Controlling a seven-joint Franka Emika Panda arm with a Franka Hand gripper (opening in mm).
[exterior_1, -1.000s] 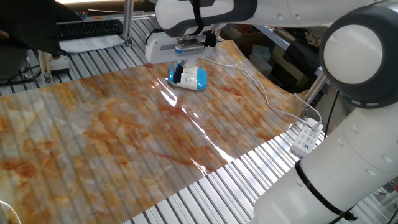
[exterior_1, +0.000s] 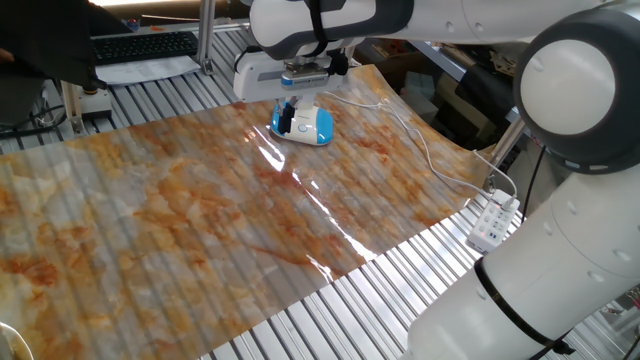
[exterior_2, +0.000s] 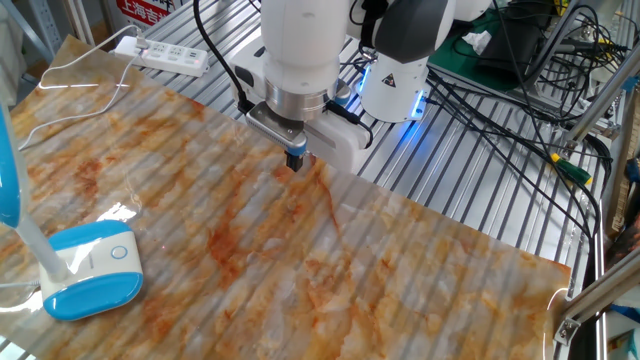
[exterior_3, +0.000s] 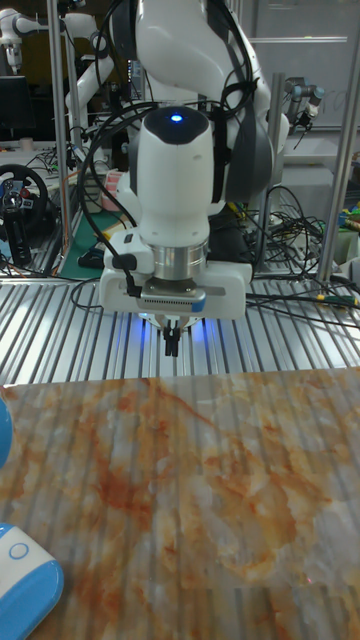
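My gripper (exterior_3: 171, 350) hangs above the marbled sheet at the robot's side of the table. Its two dark fingers (exterior_2: 294, 162) stand together, shut, and nothing shows between them. A blue and white desk lamp (exterior_2: 95, 262) stands on the sheet at the left of exterior view 2, with a round button on its base. In exterior view 1 the gripper (exterior_1: 286, 120) partly covers the lamp base (exterior_1: 318, 132) from that angle, while exterior view 2 shows them well apart. Only part of the lamp (exterior_3: 23, 576) enters exterior view 3, at its left edge.
The glossy orange and white sheet (exterior_1: 180, 230) is largely bare. A white power strip (exterior_1: 493, 220) lies at its edge, with a white cable (exterior_1: 430, 160) running towards the lamp. Loose black cables (exterior_2: 520, 150) lie on the slatted metal table. A keyboard (exterior_1: 145, 47) rests beyond the sheet.
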